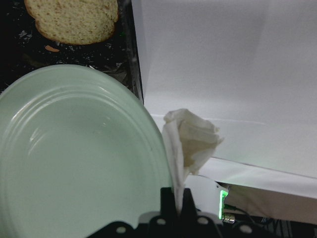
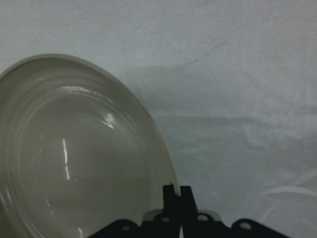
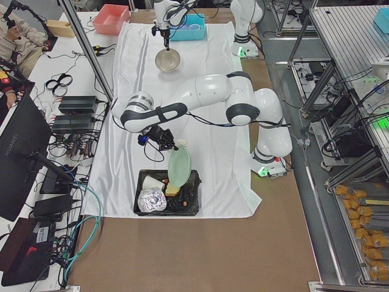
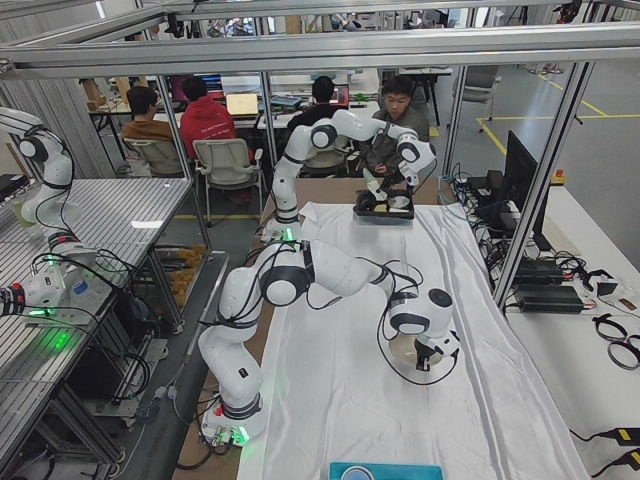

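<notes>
My left gripper is shut on the rim of a pale green plate [image 3: 179, 164], with a crumpled white tissue [image 1: 190, 139] pinched there too. The plate is held tilted over a black tray [image 3: 195, 201] holding a bread slice [image 1: 72, 20], a white item and a foil-wrapped thing [image 3: 152, 199]. At the other end of the cloth my right gripper is shut at the rim of a beige plate [image 2: 84, 144], seen as a round shape on the cloth in the camera left view.
A white cloth [image 3: 225, 188] covers the table, largely clear between the arms. A blue bin [image 4: 385, 470] stands at the right arm's end; cables and equipment line the side desk [image 3: 79, 36].
</notes>
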